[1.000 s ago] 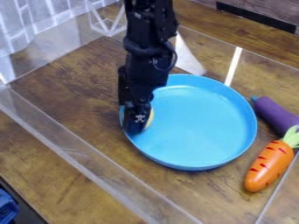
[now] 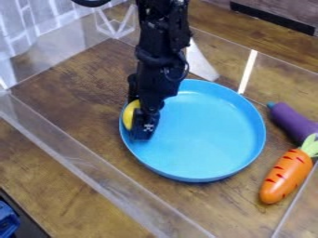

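Observation:
My black gripper (image 2: 141, 113) reaches down onto the left rim of a blue plate (image 2: 206, 134), over a yellow object (image 2: 129, 113) that is mostly hidden behind it. Whether the fingers are shut on the yellow object cannot be told.
A purple toy eggplant (image 2: 291, 123) and an orange toy carrot (image 2: 284, 175) lie right of the plate. A white wedge-shaped object (image 2: 199, 58) stands behind. Bare wood (image 2: 69, 93) is clear to the left. A blue item (image 2: 7, 221) sits at the bottom left corner.
The gripper has moved slightly right, with the yellow object now at the plate's left edge. The plate has shifted slightly left.

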